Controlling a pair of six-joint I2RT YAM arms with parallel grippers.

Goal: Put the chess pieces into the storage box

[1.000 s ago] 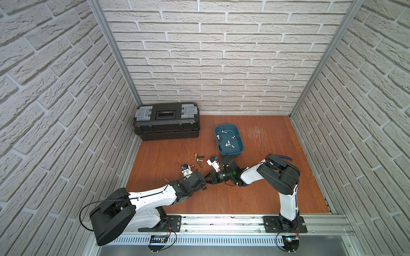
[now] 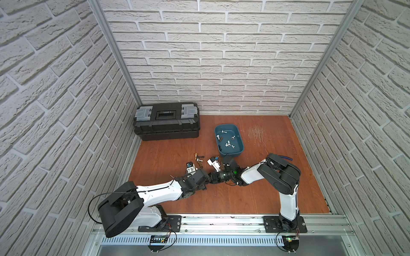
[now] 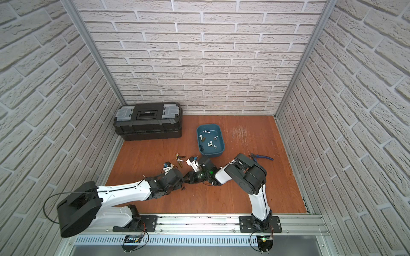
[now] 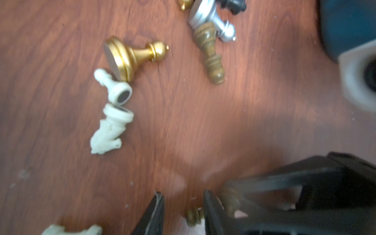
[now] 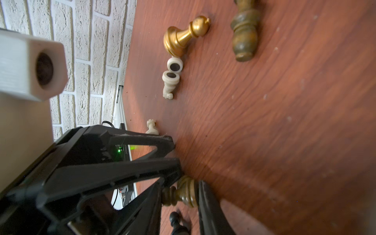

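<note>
My right gripper is shut on a brown chess piece [image 5: 186, 192] low over the table. My left gripper sits beside it, part open, the piece's end showing near its fingertips. In the left wrist view lie a gold pawn [image 4: 131, 58], a brown piece [image 4: 208, 51], a silver piece [image 4: 201, 15], a white pawn [image 4: 117, 92] and a white knight [image 4: 107, 135]. A dark piece [image 5: 176, 221] lies beyond my right gripper. The blue box [image 2: 239, 140] behind holds several small pieces.
A black toolbox [image 2: 166, 128] stands at the back left. Pliers [image 3: 262, 157] lie at the right, partly behind the right arm. The table's back right is clear.
My left arm has moved right toward the right gripper. The right arm has shifted only slightly.
</note>
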